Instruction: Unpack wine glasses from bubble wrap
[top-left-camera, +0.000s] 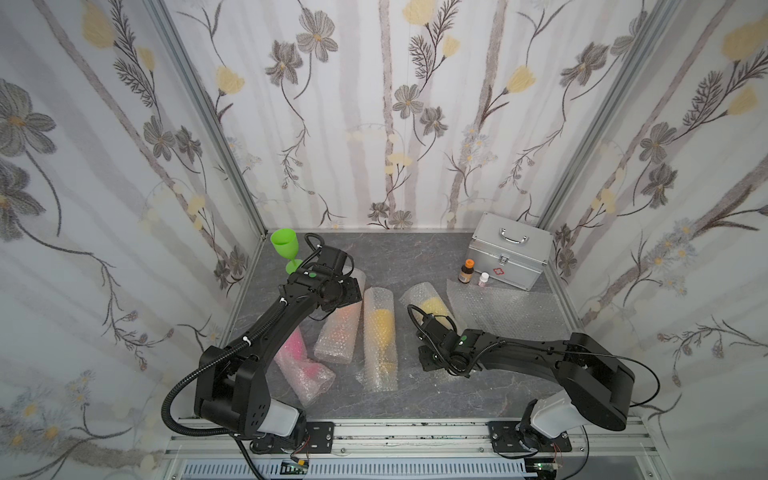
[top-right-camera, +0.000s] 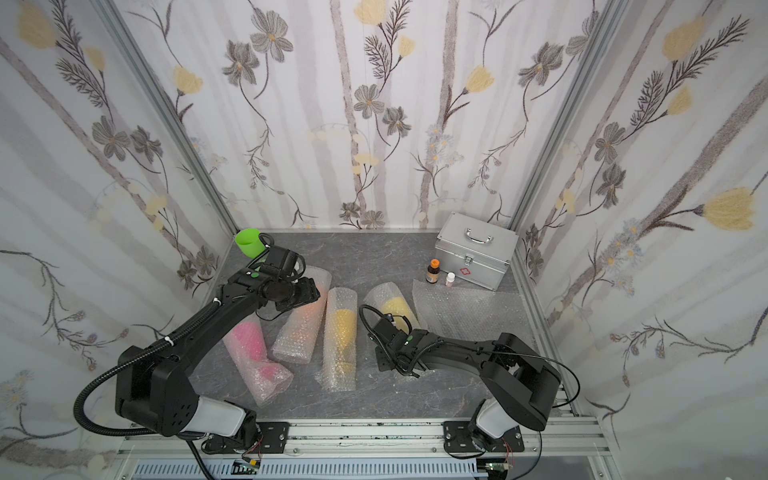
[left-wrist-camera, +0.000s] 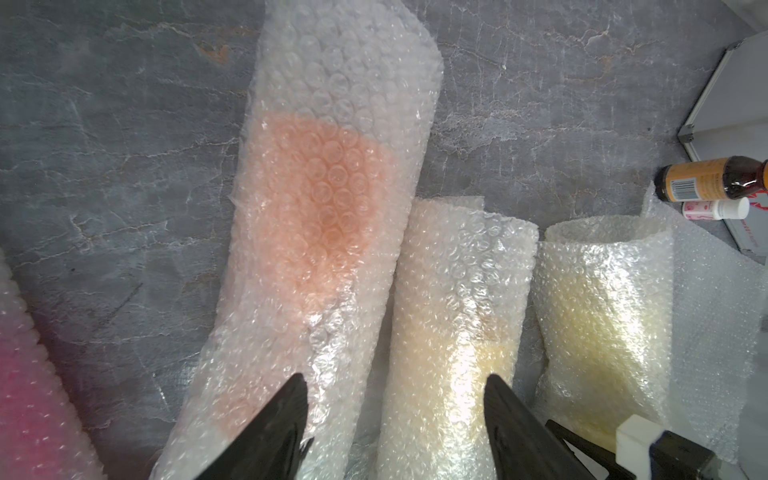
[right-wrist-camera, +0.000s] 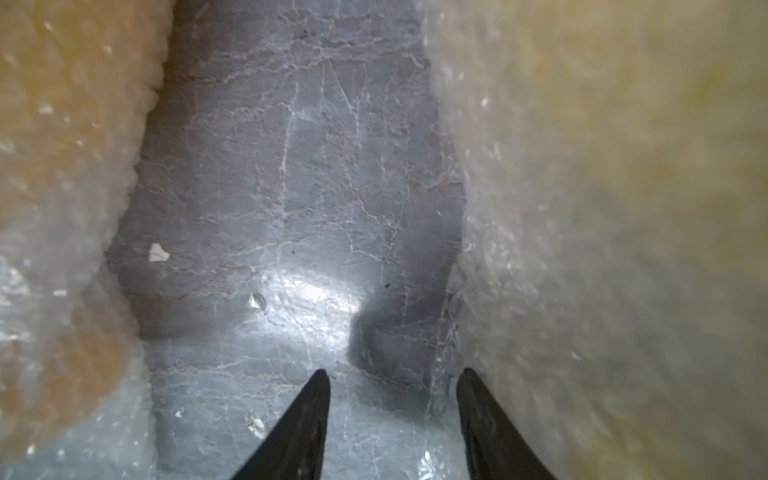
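Four-legged shapes aside, several bubble-wrapped glasses lie on the grey table: a pink roll (top-left-camera: 308, 374), an orange roll (top-left-camera: 339, 334), a middle yellow roll (top-left-camera: 380, 340) and a right yellow roll (top-right-camera: 392, 301). At the back left, an unwrapped green glass (top-left-camera: 285, 242) is partly covered by the left arm in the top right view. My left gripper is open over the orange and middle yellow rolls, holding nothing. Low between the two yellow rolls, my right gripper has its fingers apart over bare table. Its right finger is close beside the right yellow roll; contact cannot be told.
A flat bubble-wrap sheet (top-left-camera: 512, 308) covers the table's right side. Behind it stand a brown bottle (top-left-camera: 465, 272), a small white bottle (top-left-camera: 483, 279) and a silver case (top-left-camera: 512, 249). Bare table shows at the back middle.
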